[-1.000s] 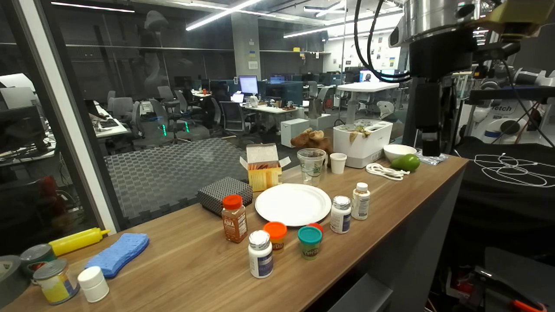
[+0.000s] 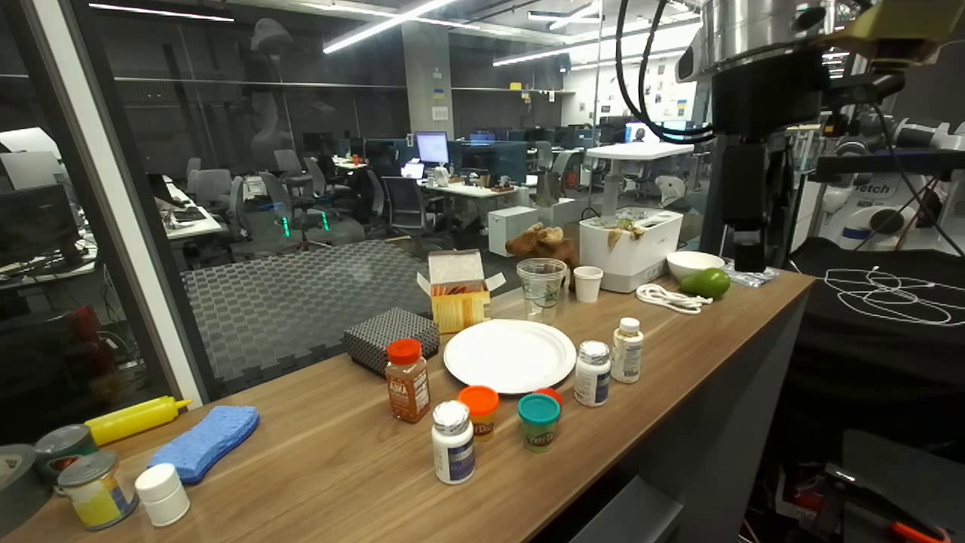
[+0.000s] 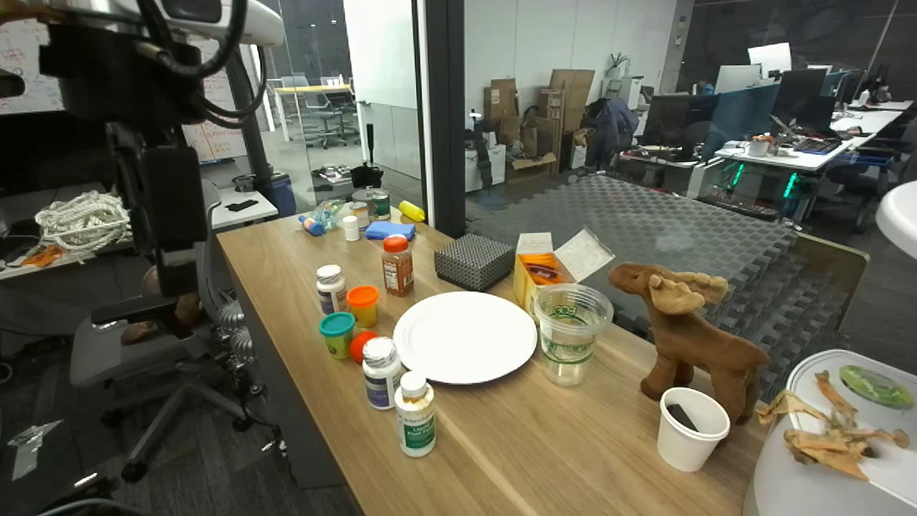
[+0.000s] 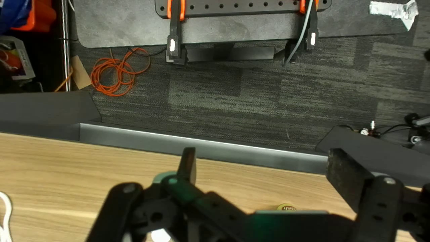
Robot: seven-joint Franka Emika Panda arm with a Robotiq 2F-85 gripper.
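My gripper stands open in the wrist view, its fingers wide apart with nothing between them. Exterior view 2 has the gripper (image 3: 178, 271) high at the left, off the table's front edge and well above the floor. On the table a white plate (image 2: 509, 357) lies flat and bare. Around it stand a red-capped spice jar (image 2: 408, 381), an orange-lidded tub (image 2: 479, 412), a teal-lidded tub (image 2: 539, 424) and three white pill bottles, two of them right of the plate (image 2: 592, 374). A red lid (image 3: 363, 345) is partly hidden behind the tubs.
Behind the plate are a black mesh box (image 3: 474, 261), an open yellow carton (image 2: 459, 309), a clear cup (image 3: 568, 335) and a plush moose (image 3: 692, 331). A blue sponge (image 2: 206, 440) and cans lie at the far left. Bare wood (image 2: 335, 452) separates the sponge from the bottles.
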